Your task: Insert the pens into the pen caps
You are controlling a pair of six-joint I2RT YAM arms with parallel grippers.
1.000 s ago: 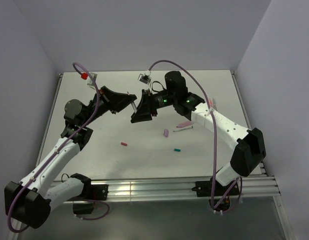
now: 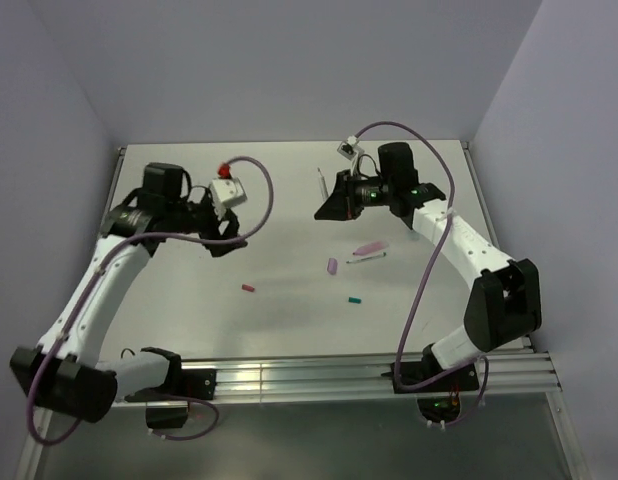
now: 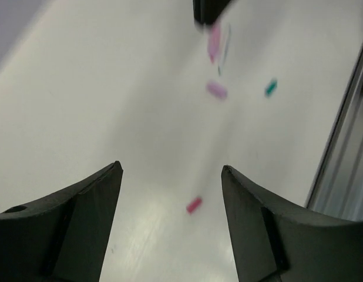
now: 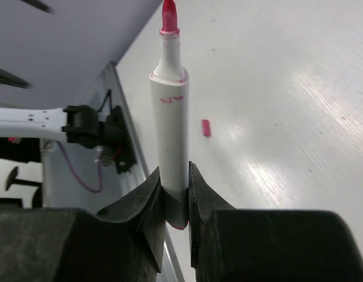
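In the right wrist view my right gripper is shut on a white pen (image 4: 170, 126) with a bare red tip pointing away from the fingers. From above, this pen (image 2: 322, 184) shows beside the right gripper (image 2: 334, 205), over the middle of the table. My left gripper is open and empty, above the left side of the table. A small red cap (image 2: 248, 288) lies near the table's front left. A purple cap (image 2: 332, 266) and a teal cap (image 2: 354, 300) lie right of centre, close to a pink pen (image 2: 370, 248) and a thin white pen (image 2: 367, 258).
A metal rail (image 2: 299, 380) runs along the front edge, and grey walls (image 2: 299, 70) enclose the other sides. Bare white table (image 2: 279, 235) lies between the two grippers. The right arm covers part of the table's right side.
The grippers, close together around the white pen before, have parted. The right one has moved right with the pen; the left has swung down towards the front and is now open.
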